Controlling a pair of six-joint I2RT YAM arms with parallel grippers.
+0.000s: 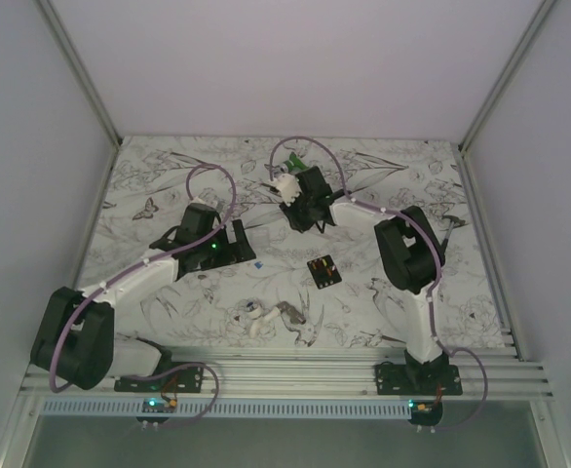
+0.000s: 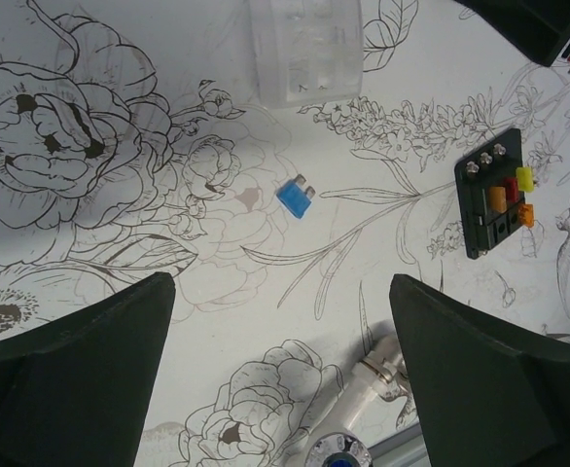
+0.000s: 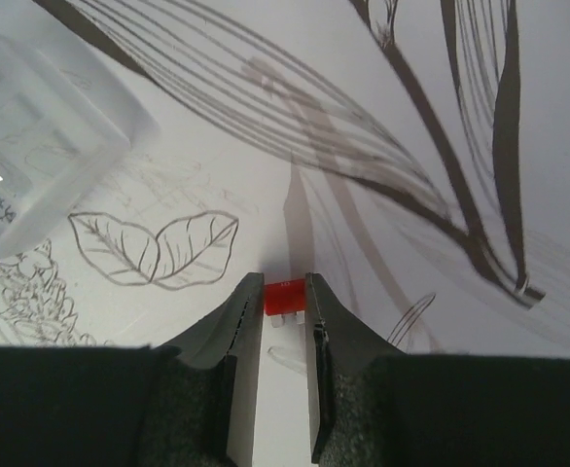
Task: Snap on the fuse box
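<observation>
The black fuse box holds orange, red and yellow fuses; in the top view it lies near the middle of the table. A loose blue fuse lies on the table. My left gripper stands open above it, nothing between its fingers. My right gripper is low over the table behind the box, its fingertips close around a small red fuse; whether they grip it is unclear.
A clear plastic container lies between the grippers. A metal fitting lies at the front. A hammer rests at the far right.
</observation>
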